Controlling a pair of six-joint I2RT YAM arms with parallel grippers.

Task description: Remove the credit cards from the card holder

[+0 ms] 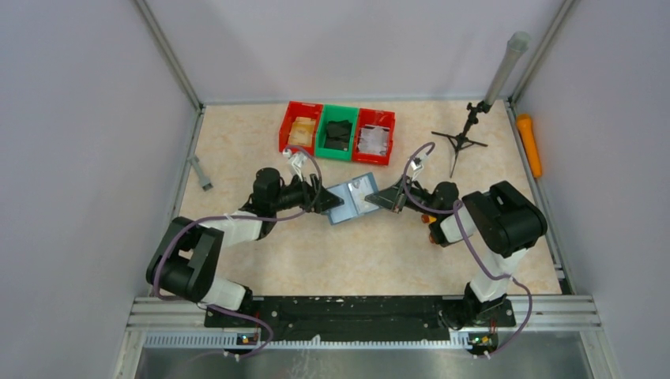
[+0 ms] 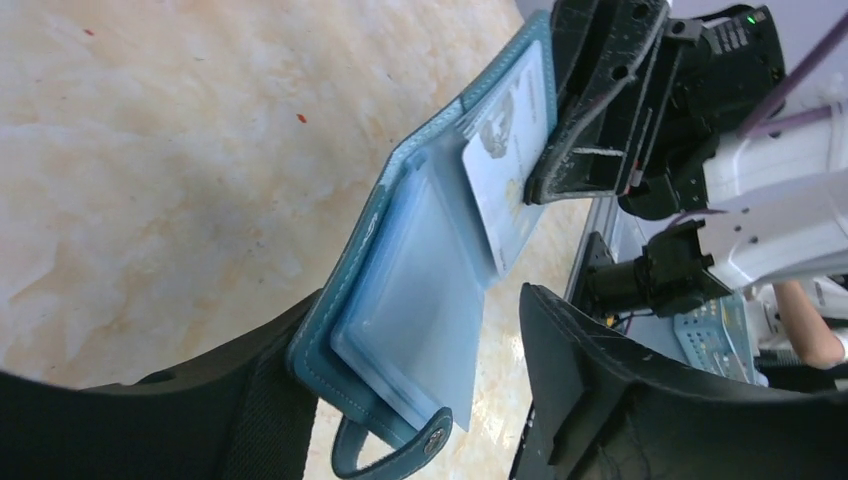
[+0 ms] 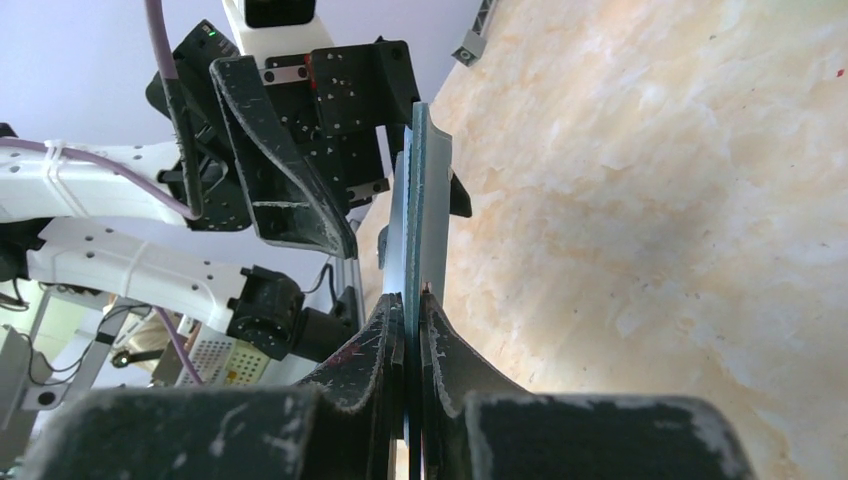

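A blue card holder [image 1: 345,207] hangs open between my grippers, with clear plastic sleeves and a whitish card [image 2: 505,160] in the sleeve at the right-gripper end. My right gripper is shut on that end; in the right wrist view the holder stands edge-on between its fingertips. My left gripper stands part open around the other end, whose strap and snap button [image 2: 435,438] show between the fingers in the left wrist view.
Red [image 1: 286,136], green [image 1: 322,149] and red [image 1: 375,117] bins stand behind. A tripod [image 1: 466,134] is at the back right, an orange object [image 1: 528,146] at the right edge. The front middle is clear.
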